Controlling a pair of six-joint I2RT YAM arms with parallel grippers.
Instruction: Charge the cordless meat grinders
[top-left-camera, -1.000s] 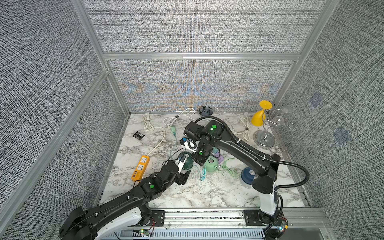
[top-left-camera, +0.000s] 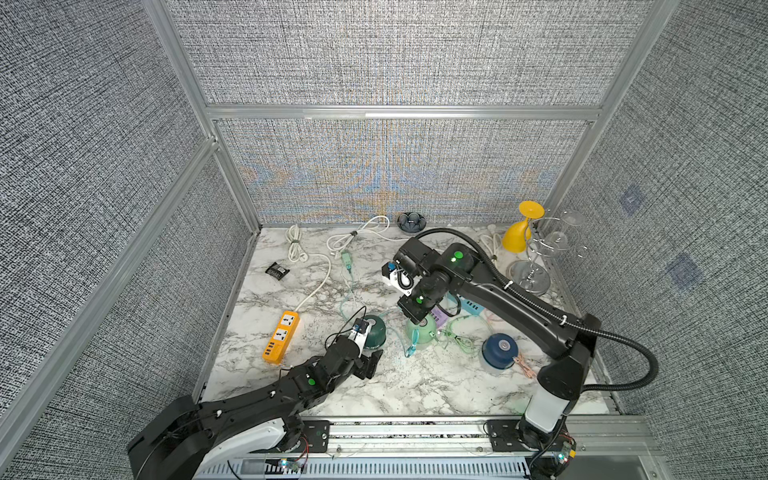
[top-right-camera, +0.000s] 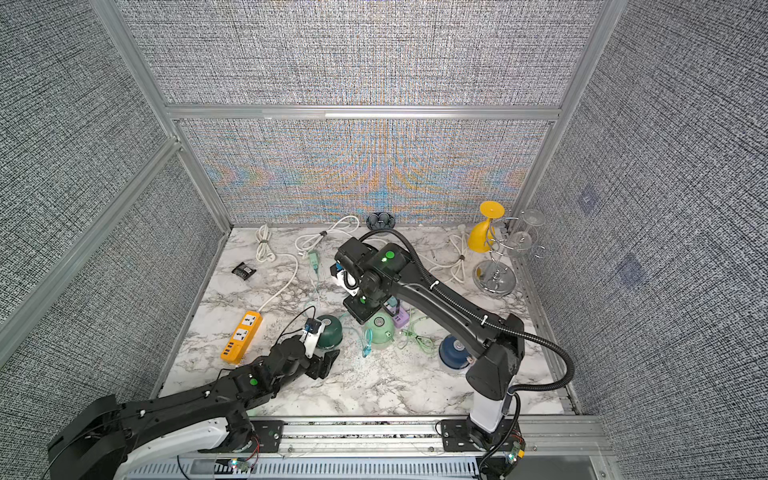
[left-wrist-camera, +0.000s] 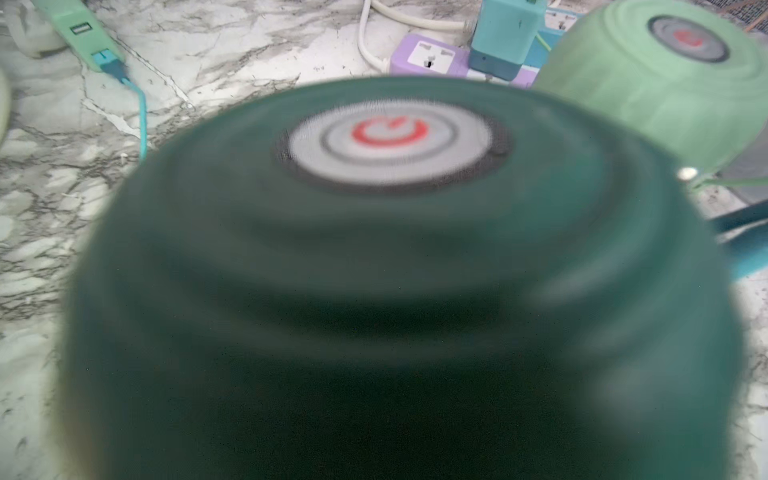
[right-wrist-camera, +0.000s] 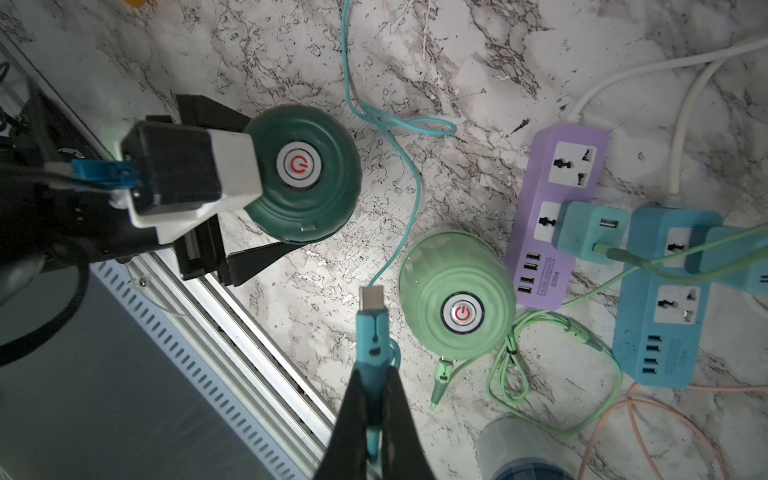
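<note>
The dark green grinder (right-wrist-camera: 320, 204) stands upright with its power button on top. My left gripper is open, one finger on each side of it; whether they touch it is unclear. In the left wrist view this grinder (left-wrist-camera: 400, 264) fills the foreground and hides the fingers. Shut on a teal cable's plug (right-wrist-camera: 373, 332), my right gripper hangs over the table between the dark green and light green (right-wrist-camera: 456, 288) grinders. The plug's metal end points toward the top of the right wrist view. A blue grinder (top-left-camera: 500, 350) stands at the right.
A purple power strip (right-wrist-camera: 544, 240) and a blue one (right-wrist-camera: 660, 320) carry adapters beside the light green grinder, with green and pink cords around. The orange strip (top-left-camera: 281, 337) lies left. A glass rack (top-left-camera: 529, 276) stands back right. The front middle is clear.
My right gripper has moved to the right and away from the dark green grinder, carrying the teal plug. The left arm has shifted slightly, and the dark green grinder sits a little nearer the front.
</note>
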